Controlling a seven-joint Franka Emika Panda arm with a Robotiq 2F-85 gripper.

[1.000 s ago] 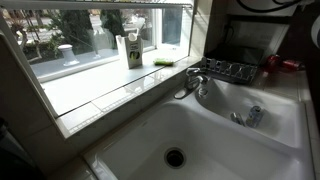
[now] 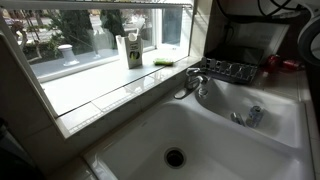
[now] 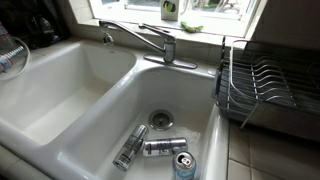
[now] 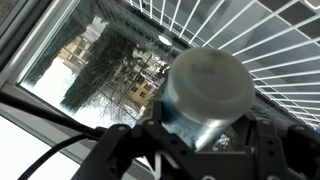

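In the wrist view, a rounded object [image 4: 210, 88] with a dull grey end and a pale bluish body stands between the fingers of my gripper. The fingers are spread around it; whether both pads press on it is hidden. Exterior view 2 has several cans in the right sink basin: one leaning can [image 3: 130, 147], one lying can [image 3: 166, 147] and an upright blue-grey can [image 3: 185, 166] at the front. Exterior view 1 shows only a dark part of the arm [image 2: 311, 40] at the right edge, with cables above; the fingers are out of its sight.
White wire mesh [image 4: 240, 30] runs behind the held-up object. A faucet [image 3: 160, 42] stands behind the two basins; the left basin [image 3: 75, 75] is empty. A dark dish rack [image 2: 232, 71] sits by the right basin. On the sill stands a carton [image 2: 130, 50].
At the right edge of exterior view 1, the arm part has come slightly further into view, and the cables above have shifted. The sink and its cans look unchanged.
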